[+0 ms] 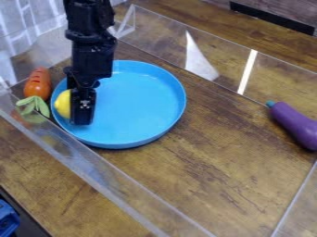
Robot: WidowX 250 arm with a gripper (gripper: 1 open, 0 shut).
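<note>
The black gripper [77,106] reaches down onto the left side of a blue plate [136,116], shut on a yellow object [63,103] that sits low on the plate's left edge, partly hidden by the fingers.
An orange carrot [39,84] with pale green leaves lies left of the plate. A purple eggplant [295,127] lies at the right. Clear panels border the wooden surface [210,176]. A dark blue item shows at the bottom left corner. The front right is free.
</note>
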